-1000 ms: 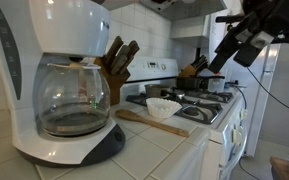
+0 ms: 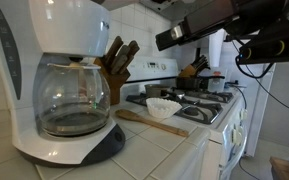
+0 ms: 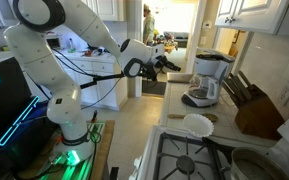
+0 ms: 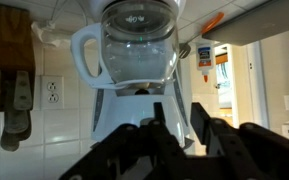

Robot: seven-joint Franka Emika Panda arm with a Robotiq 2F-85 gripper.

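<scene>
A white coffee maker [image 2: 24, 75] stands at the counter's left end in exterior view 1, its clear glass carafe [image 2: 69, 98] seated on the base. From the wrist, the carafe [image 4: 139, 55] fills the upper middle, with its pale handle [image 4: 84, 55] to the left. My gripper [image 2: 204, 56] hangs in the air right of the coffee maker, above counter height. In exterior view 2 the gripper [image 3: 172, 66] is apart from the carafe [image 3: 201, 91]. Dark fingers [image 4: 136, 145] show low in the wrist view with a gap between them and nothing held.
A fluted white bowl [image 2: 164, 107] and a wooden spoon [image 2: 152, 122] lie on the counter. Behind them stands a knife block [image 3: 251, 108]. The stove [image 3: 179, 150] carries pots, including a large pot [image 3: 256, 165]. Bare tile [image 2: 144, 155] lies in front of the spoon.
In exterior view 1 my gripper has moved left and looks larger, and its fingers have turned. The coffee maker, carafe, bowl and spoon have stayed in place.
</scene>
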